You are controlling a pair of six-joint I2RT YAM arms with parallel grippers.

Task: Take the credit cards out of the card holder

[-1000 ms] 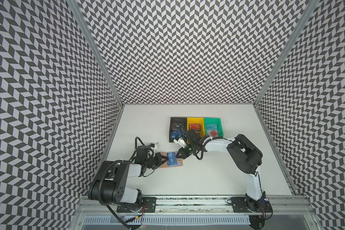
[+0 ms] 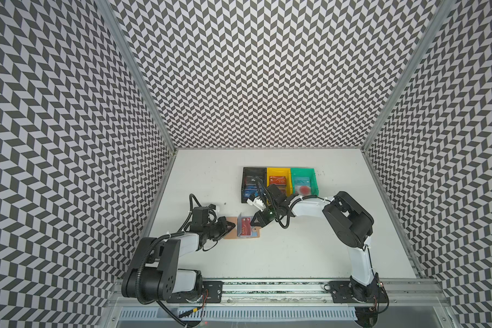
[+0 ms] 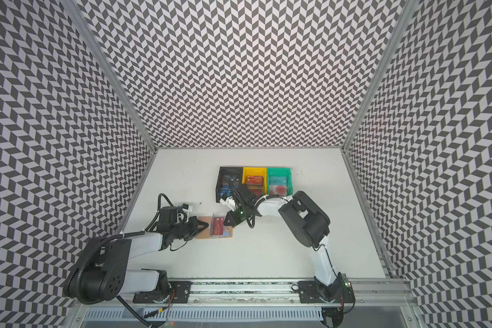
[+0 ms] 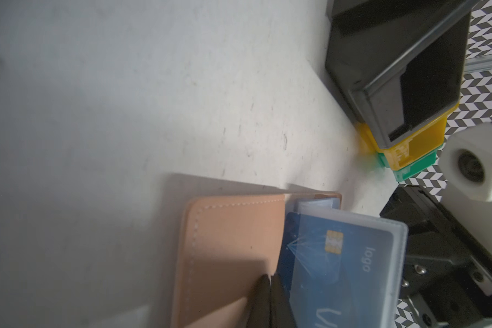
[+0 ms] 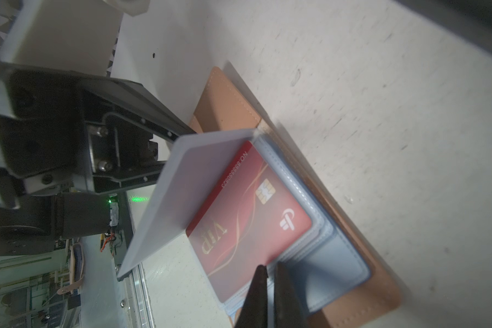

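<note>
The tan card holder (image 2: 230,229) lies open on the table, its clear sleeves showing. In the left wrist view a blue card (image 4: 344,262) with a chip shows in a raised sleeve. In the right wrist view a red VIP card (image 5: 246,224) lies in the sleeve beneath. My left gripper is shut at the holder's tan side by the raised sleeve; nothing clearly shows between its fingers. My right gripper is at the sleeves' edge beside the red card, its fingertips close together; whether they grip anything is unclear.
A three-bin tray, black (image 2: 254,171), yellow (image 2: 278,171) and green (image 2: 303,172), holds cards at the back, close behind my right arm. The table is clear in front and at both sides.
The sleeve with the blue card has flipped upward, uncovering the red card. My left gripper has moved slightly leftward over the last second. The right arm looks nearly still.
</note>
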